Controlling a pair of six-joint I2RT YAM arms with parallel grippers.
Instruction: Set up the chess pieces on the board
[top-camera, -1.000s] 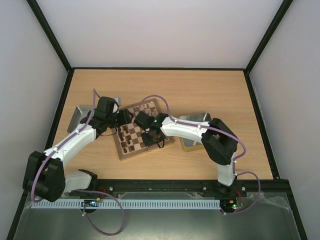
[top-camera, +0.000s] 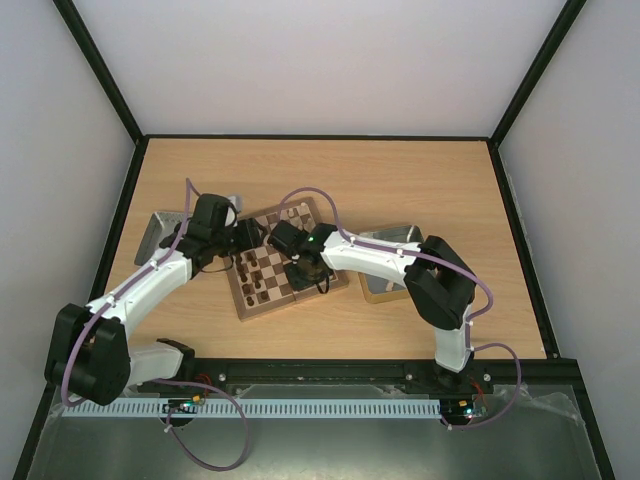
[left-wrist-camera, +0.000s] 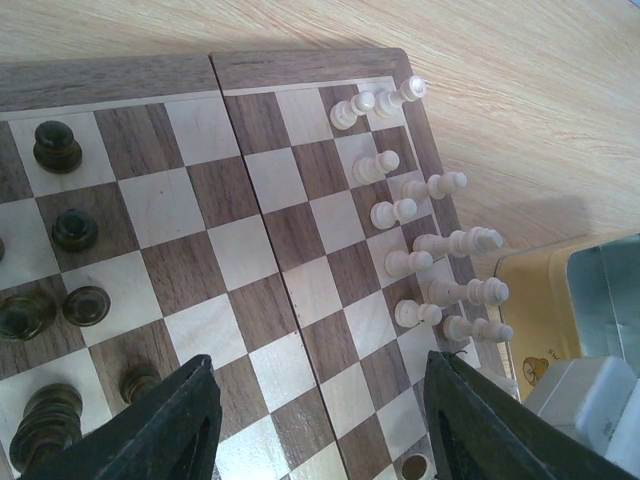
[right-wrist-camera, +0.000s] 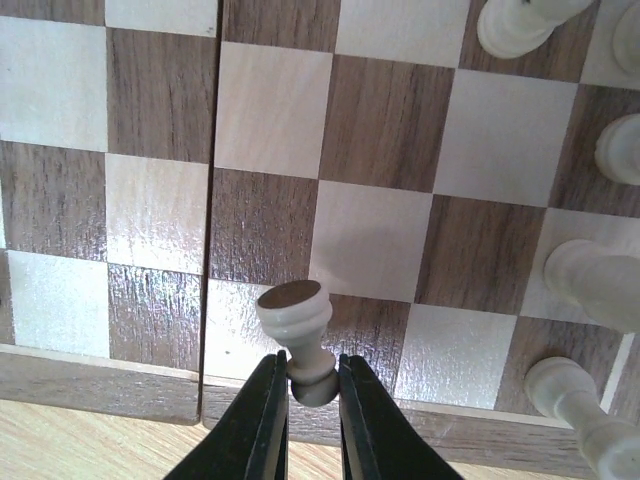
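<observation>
The chessboard (top-camera: 250, 305) lies mid-table under both arms. My right gripper is shut on a white chess piece (right-wrist-camera: 295, 318), tilted with its base upward, over the board's near edge squares. My left gripper hangs open above the board, nothing between its fingers. Dark pieces (left-wrist-camera: 57, 147) stand on the left side of the board in the left wrist view; white pieces (left-wrist-camera: 460, 291) stand in rows along the far right side.
A metal tray (top-camera: 156, 231) lies left of the board, partly behind my left arm. A tan container (left-wrist-camera: 530, 310) with a grey-blue interior sits to the right. The back of the table is clear.
Both arms look nearly unchanged in the top view; only a very slight shift of my right wrist shows.
</observation>
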